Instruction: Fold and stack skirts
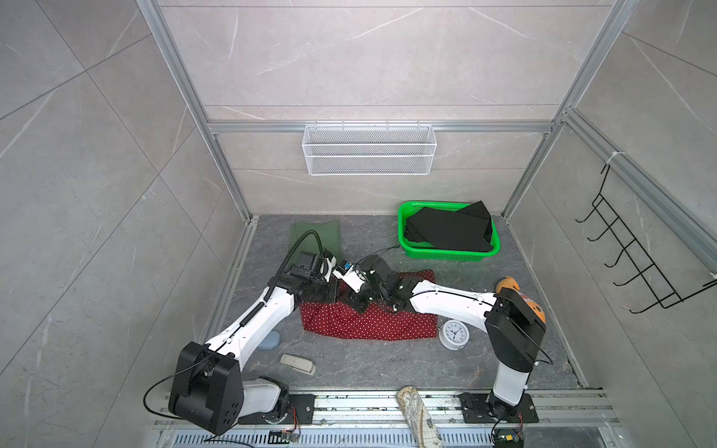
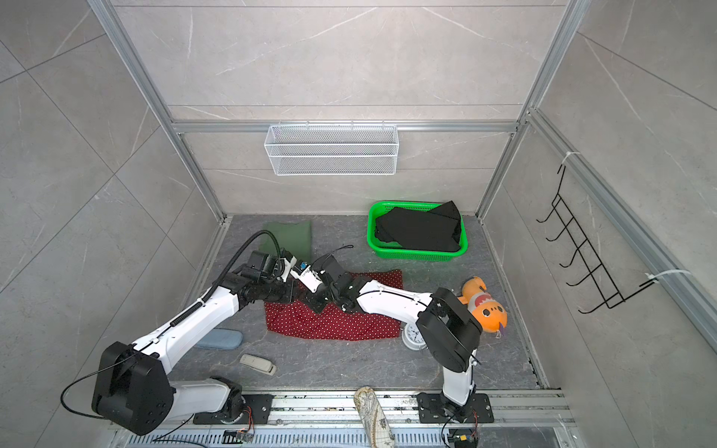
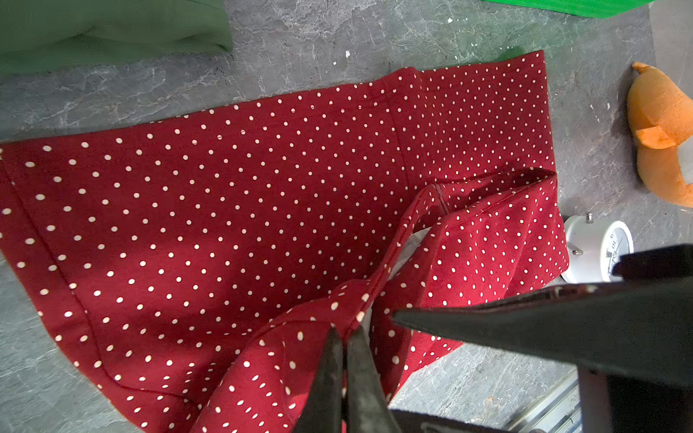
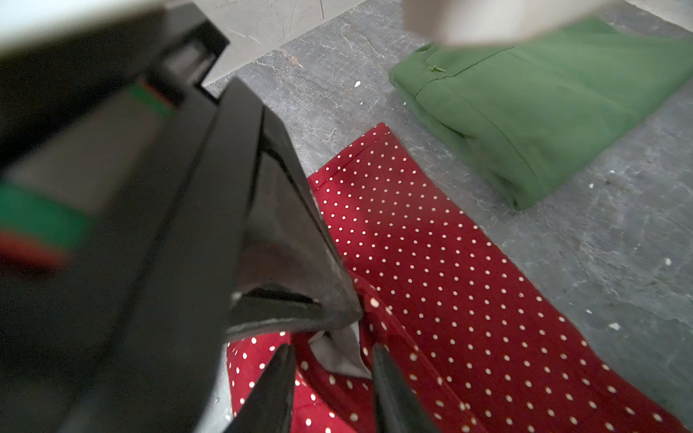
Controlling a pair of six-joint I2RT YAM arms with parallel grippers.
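Note:
A red polka-dot skirt lies spread on the grey table, its near part rumpled with an open fold showing pale lining. My left gripper is shut low on that rumpled part; whether cloth is between its fingertips is unclear. My right gripper is close beside it over the same fold, fingers part open. The two grippers crowd each other above the skirt in both top views. A folded green cloth lies behind the skirt at the back left.
A green basket with black cloth stands at the back right. An orange plush toy and a white clock lie right of the skirt. A beige object and a blue one lie in front at left.

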